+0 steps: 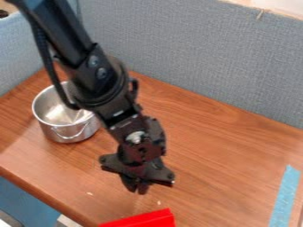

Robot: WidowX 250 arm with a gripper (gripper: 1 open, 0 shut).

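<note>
My gripper [136, 184] hangs low over the wooden table [225, 160], its fingertips pointing down a little behind a red object [140, 221] at the bottom edge of the view. Whether the fingers are open or shut is hard to tell, and nothing is visibly held. A steel pot [62, 120] stands at the left, partly hidden behind my arm.
Grey padded walls [213, 62] bound the table at the back and left. A light blue strip [284, 195] lies along the right. The middle and right of the table are otherwise clear.
</note>
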